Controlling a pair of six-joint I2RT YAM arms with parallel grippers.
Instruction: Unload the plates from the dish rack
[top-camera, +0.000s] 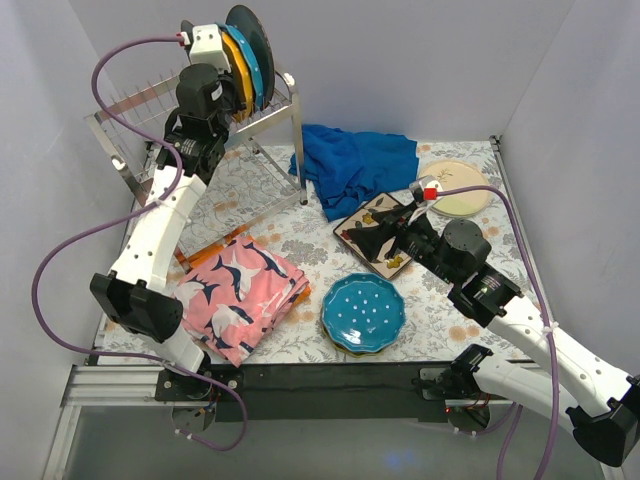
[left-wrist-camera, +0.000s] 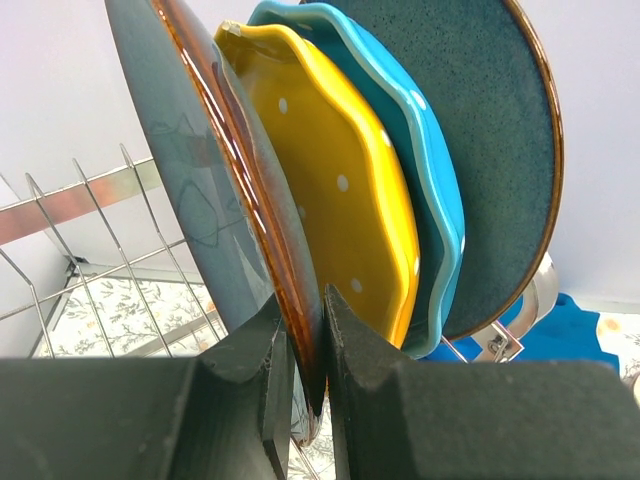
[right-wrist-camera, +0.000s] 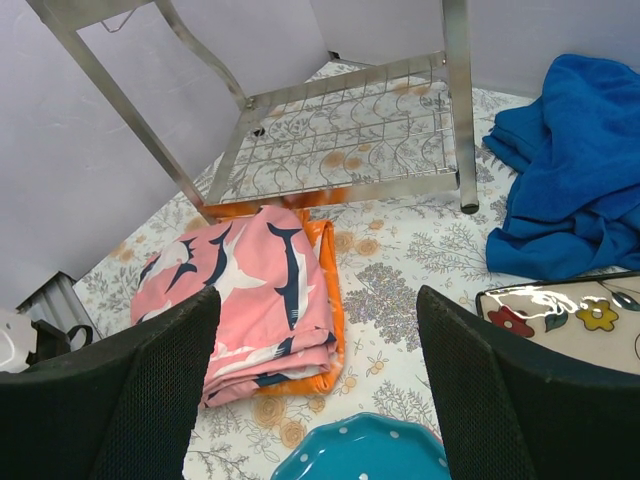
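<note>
In the left wrist view, my left gripper is shut on the lower rim of a grey plate with a brown edge (left-wrist-camera: 190, 150), which still leans in the dish rack (top-camera: 282, 105). Right behind it stand a yellow plate (left-wrist-camera: 345, 180), a blue plate (left-wrist-camera: 440, 200) and a dark plate (left-wrist-camera: 500, 130). On the table, a teal dotted plate (top-camera: 363, 312) lies on top of another dish. My right gripper (top-camera: 383, 232) hangs over the patterned tray; in its own wrist view the fingers (right-wrist-camera: 165, 375) are well apart with nothing between them.
Beneath the rack's front lies a folded pink cloth (top-camera: 243, 295). A blue towel (top-camera: 355, 170) is bunched at the back, beside the patterned tray (top-camera: 375, 235) and a cream round plate (top-camera: 462, 185). Table surface between cloth and teal plate is bare.
</note>
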